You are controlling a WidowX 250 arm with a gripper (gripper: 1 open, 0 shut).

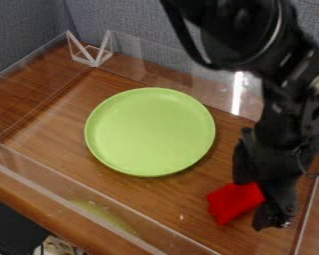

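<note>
A red block (pixel 230 202) lies on the wooden table at the lower right. My black gripper (pixel 266 199) is low beside it at its right, the fingers partly covering the block's right end; it is open, though the fingertips are hard to make out. A green plate (pixel 149 129) sits on the table left of the gripper.
Clear plastic walls edge the table, with a small white wire frame (pixel 96 52) at the back left. The wooden surface left of the plate is clear. A grey padded wall stands behind.
</note>
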